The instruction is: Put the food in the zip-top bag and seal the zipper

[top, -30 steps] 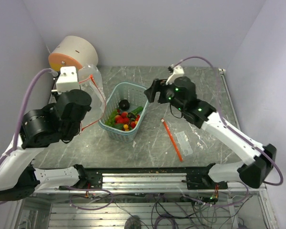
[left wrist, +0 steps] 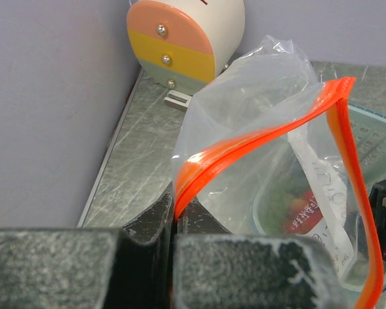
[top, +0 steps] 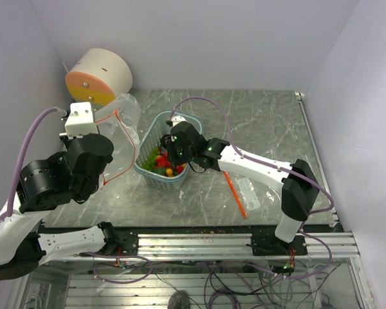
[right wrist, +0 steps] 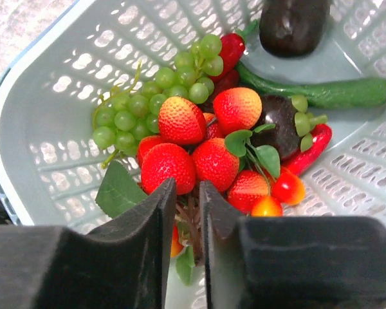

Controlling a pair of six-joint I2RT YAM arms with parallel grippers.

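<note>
My left gripper is shut on the orange zipper rim of the clear bag (top: 123, 138), which hangs with its mouth spread beside the basket. My right gripper is down over the blue-grey plastic basket (top: 148, 167), fingers slightly apart just above a cluster of toy strawberries (right wrist: 167, 168). The basket also holds green grapes (right wrist: 141, 109), a cucumber (right wrist: 347, 91), dark eggplant-like pieces (right wrist: 293, 22), red peppers and small tomatoes (right wrist: 286, 187). Whether anything sits between the right fingertips is unclear.
A cream cylinder with a striped end (top: 98, 74) stands at the back left. An orange strip (top: 235, 196) and a clear flat piece (top: 248, 193) lie on the marble worktop (top: 264, 116) right of the basket. Walls bound the left, back and right.
My right gripper has travelled left from beside the basket into it, above the food. My left arm, with the bag, has shifted slightly leftward.
</note>
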